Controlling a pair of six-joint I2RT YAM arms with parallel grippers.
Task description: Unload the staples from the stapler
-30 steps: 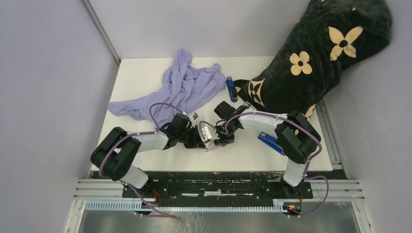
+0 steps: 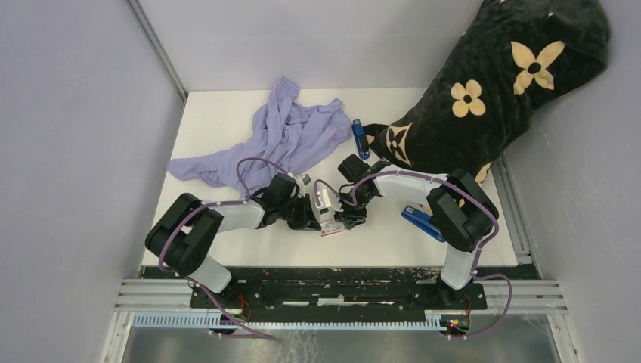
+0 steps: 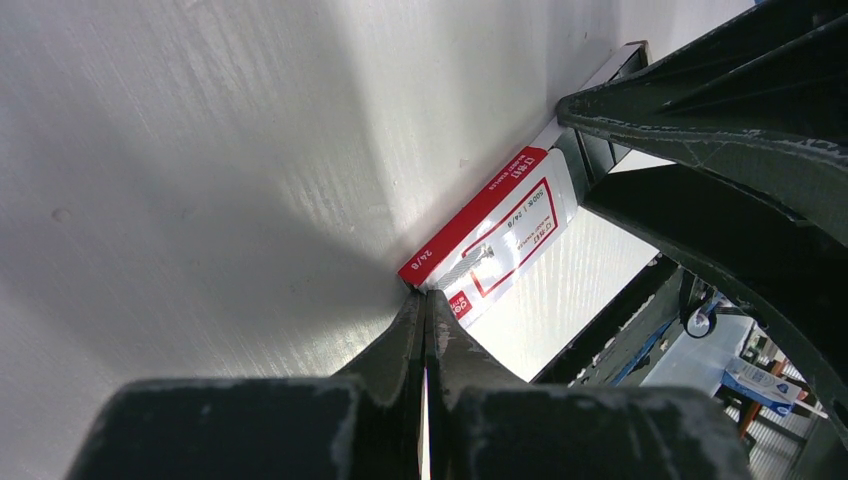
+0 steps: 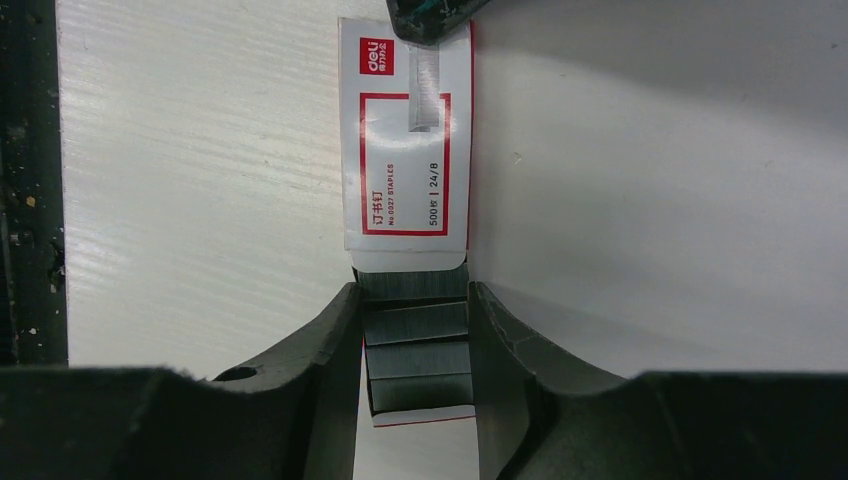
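A red-and-white box of staples (image 2: 332, 230) lies at the table's front middle, between my grippers. In the left wrist view its label (image 3: 510, 230) faces up, and my left gripper is shut at its end, over a small clear strip. In the right wrist view my right gripper is shut on the box's dark inner part, where several rows of staples (image 4: 416, 356) show beside the printed sleeve (image 4: 400, 180). A tip of the left gripper covers the sleeve's far end.
A blue stapler (image 2: 360, 140) stands at the back, another (image 2: 423, 222) lies to the right. A purple cloth (image 2: 272, 136) covers the back left, a dark floral cushion (image 2: 491, 91) the back right. The front left of the table is clear.
Both arms have shifted slightly toward the back and right compared with about a second ago.
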